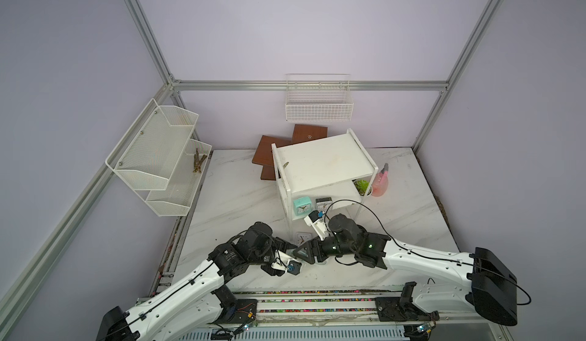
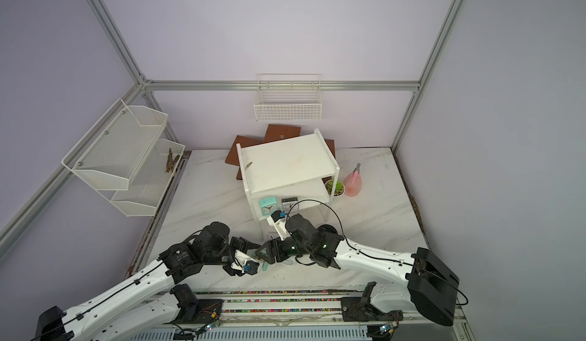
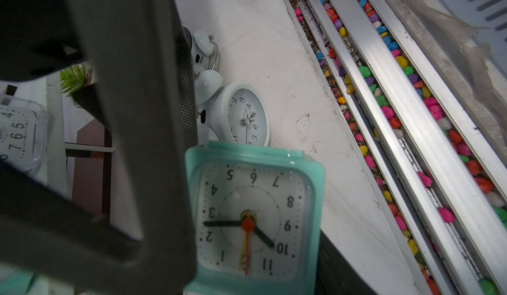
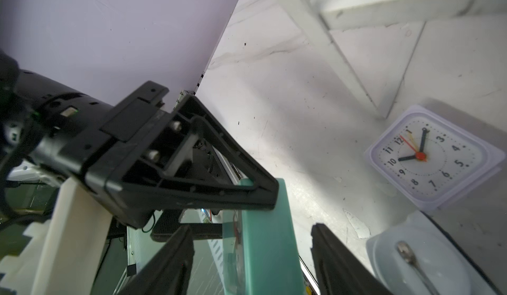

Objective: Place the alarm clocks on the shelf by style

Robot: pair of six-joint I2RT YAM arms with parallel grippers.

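My left gripper (image 1: 291, 256) is shut on a teal square clock (image 3: 253, 189), whose face appears upside down in the left wrist view. In the right wrist view, the fingers of my right gripper stand apart on either side of this held clock, with gaps still visible; the gripper is open. A lavender square clock (image 4: 433, 157) lies on the table beneath the shelf's front. Near it is a white twin-bell clock (image 3: 245, 115). On the white shelf unit (image 1: 329, 161), a second teal clock (image 1: 302, 205) sits left of a black-and-white clock (image 1: 323, 204).
A potted plant (image 2: 334, 187) and a pink spray bottle (image 2: 352, 182) stand right of the shelf unit. Brown boards (image 1: 268, 148) lie behind it. A shelf leg (image 4: 348, 68) stands near the lavender clock. The table's left part is clear.
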